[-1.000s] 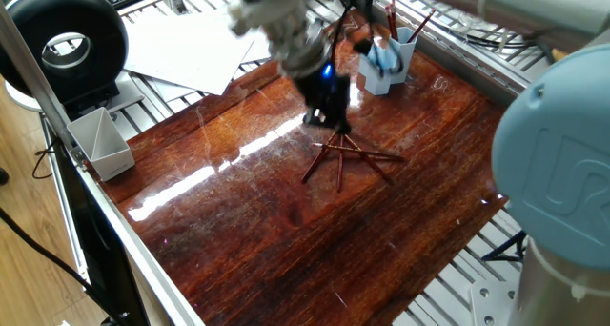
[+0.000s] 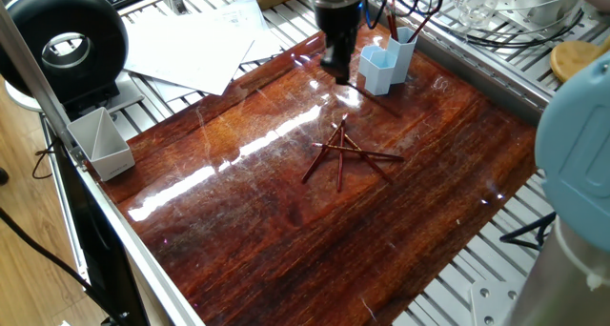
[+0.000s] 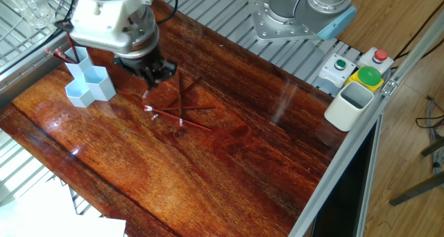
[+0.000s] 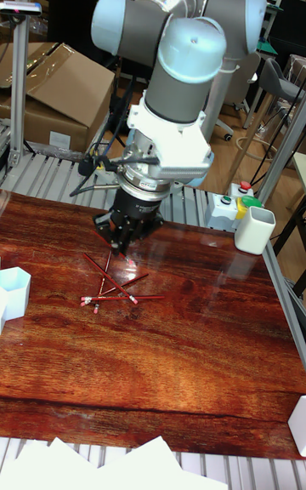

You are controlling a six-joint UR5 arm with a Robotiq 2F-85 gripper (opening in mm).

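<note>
Several dark red pencils [image 2: 340, 154] lie crossed in a loose pile on the glossy brown tabletop. My gripper [image 2: 340, 76] hangs above the table, near the pale blue hexagonal holder [image 2: 378, 73]. A thin reddish pencil [image 2: 376, 101] slants out from its fingertips, so the fingers appear shut on it; the exact grip is too small to make out. In the second exterior view the gripper [image 3: 156, 76] is beside the pile, with the holder [image 3: 100, 84] to its left. A few pencils [image 2: 392, 19] stand in the holder's rear compartment; its front openings look empty.
White papers [image 2: 205, 45] lie along the table's edge. A white bin [image 2: 101, 145] stands at one corner, another white container [image 3: 348, 107] near the button boxes [image 3: 340, 66]. Most of the tabletop is bare.
My gripper has moved away from above the pile toward the holder side, uncovering the pile's upper ends. A slanted pencil now shows at its fingertips. The pile looks unchanged since about a second ago.
</note>
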